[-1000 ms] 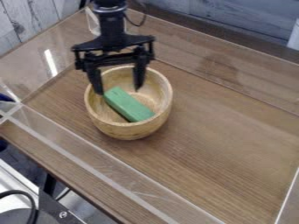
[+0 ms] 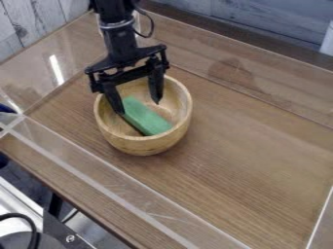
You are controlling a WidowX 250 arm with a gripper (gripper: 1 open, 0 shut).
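A round wooden bowl [image 2: 178,131] sits on the wooden table, holding a green rectangular block [image 2: 146,121] that lies slanted inside. The black gripper [image 2: 135,89] hangs over the back of the bowl, open, its fingers spread to either side above and beside the block's upper end. I see nothing held between them.
Bare wooden table [image 2: 260,165] surrounds the bowl, with free room to the right and front. A white surface shows at the top corners. A dark cable or object lies at the bottom left corner.
The gripper has turned and shifted slightly, its fingers now lower over the bowl. The dark object at the bottom left has changed a little in view. The block stays in the bowl.
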